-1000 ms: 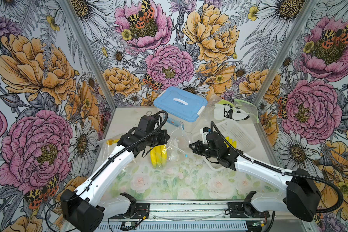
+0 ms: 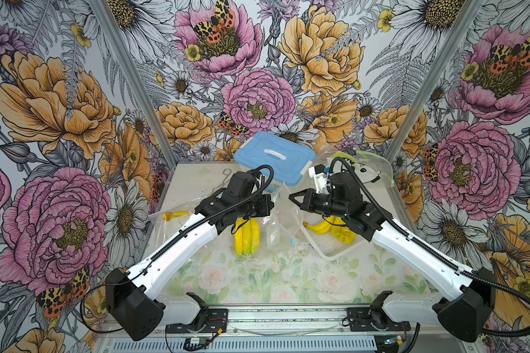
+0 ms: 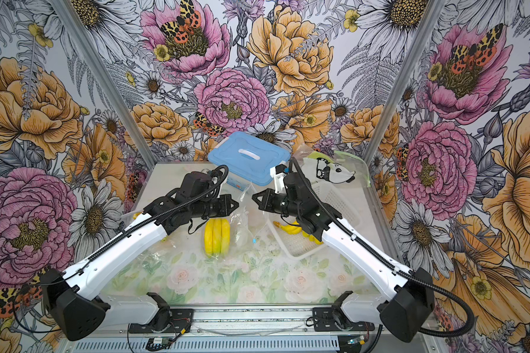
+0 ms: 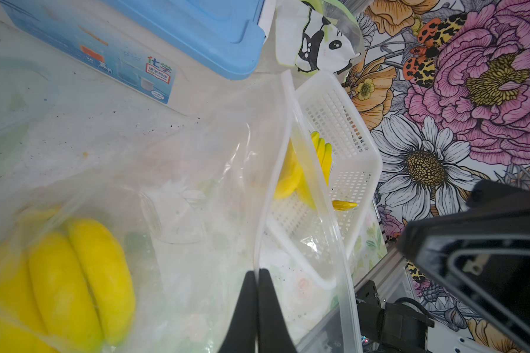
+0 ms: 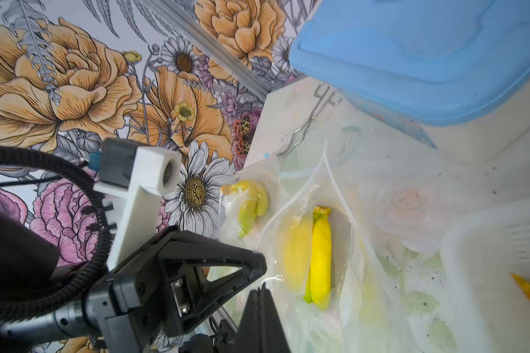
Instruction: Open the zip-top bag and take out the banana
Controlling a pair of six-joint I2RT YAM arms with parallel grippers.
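Observation:
A bunch of yellow bananas [image 2: 246, 238] lies inside the clear zip top bag [image 5: 347, 206] at the middle of the table. Seen from the right wrist, the bag's mouth is spread apart, with the bananas [image 5: 321, 259] visible within. My left gripper is shut on one rim of the bag, which runs taut into its fingertips. On the mouth's other side, my right gripper [image 2: 291, 199] is shut, and its closed fingers [image 5: 259, 311] show nothing between them. Whether it touches the far rim cannot be told.
A white basket [image 4: 368, 170] with bananas stands to the right. Behind are a blue-lidded box [image 2: 276, 156] and a panda-print bag [image 2: 359, 170]. Another bagged banana bunch [image 5: 247, 203] lies on the left. The table's front is clear.
Over the last second my left gripper has moved slightly right, drawing the bag's rim along. My right gripper went well up.

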